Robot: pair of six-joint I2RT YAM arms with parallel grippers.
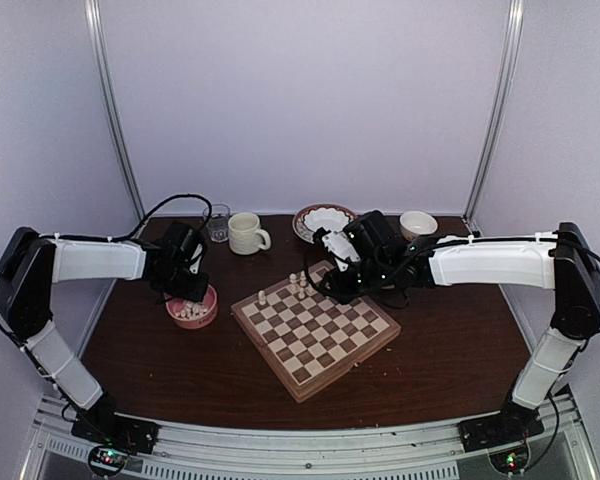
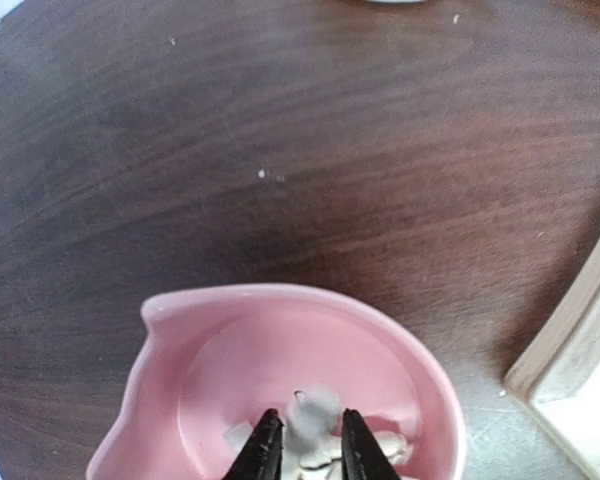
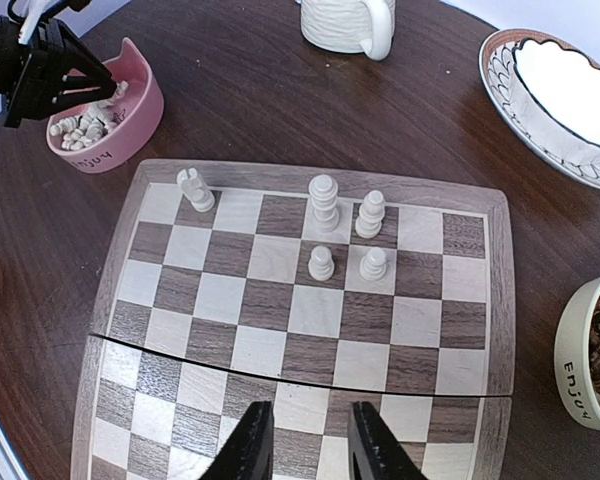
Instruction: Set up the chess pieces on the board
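Note:
My left gripper is over the pink bowl [image 1: 209,310] of white pieces, its part-open fingers above a piece [image 2: 315,410]; whether it grips anything I cannot tell. My right gripper hangs open above the wooden chessboard [image 1: 299,359], nothing between its fingers. On the board's back half stand several white pieces: a knight [image 3: 196,192], a tall piece [image 3: 323,200], another [image 3: 370,214] and shorter ones [image 3: 321,263].
A cream bowl [image 3: 577,372] of dark pieces sits right of the board. A mug [image 1: 244,235], glass [image 1: 218,228], plate [image 1: 310,215] and white bowl [image 1: 417,220] line the back. The front table is clear.

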